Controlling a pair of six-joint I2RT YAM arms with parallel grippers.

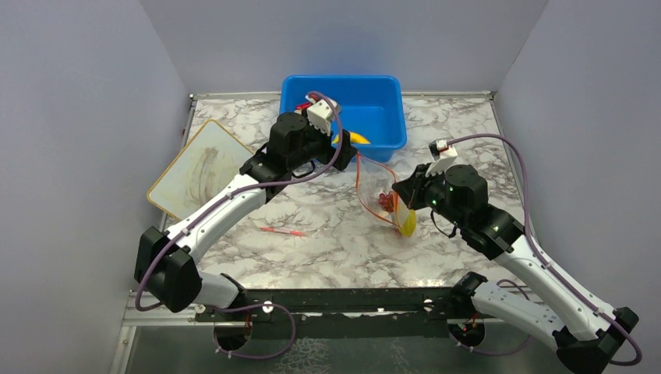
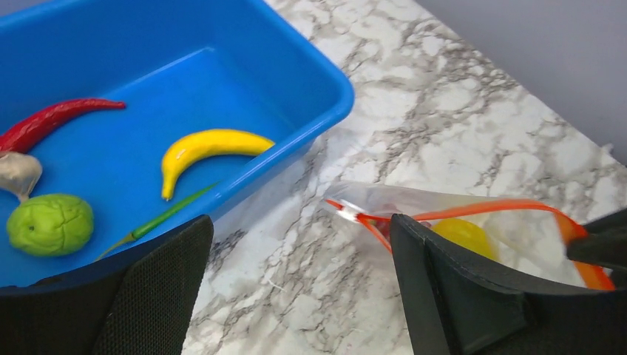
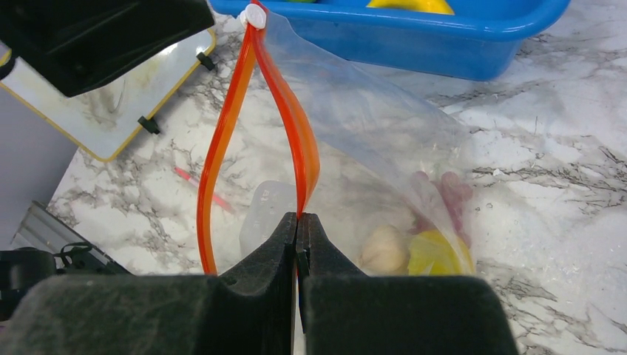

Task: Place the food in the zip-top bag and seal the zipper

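Observation:
The clear zip top bag hangs open with orange edges, its right rim pinched by my right gripper, which is shut. Inside it show red grapes, a yellow item and a pale round one. My left gripper stands open by the bin's front edge, nothing between its fingers. The bag's white slider lies just beyond its right finger in the left wrist view. That finger hides part of the bag.
A blue bin at the back holds a banana, a red chili, a garlic bulb, a round green vegetable and a thin green one. On the left lie a board and a red marker.

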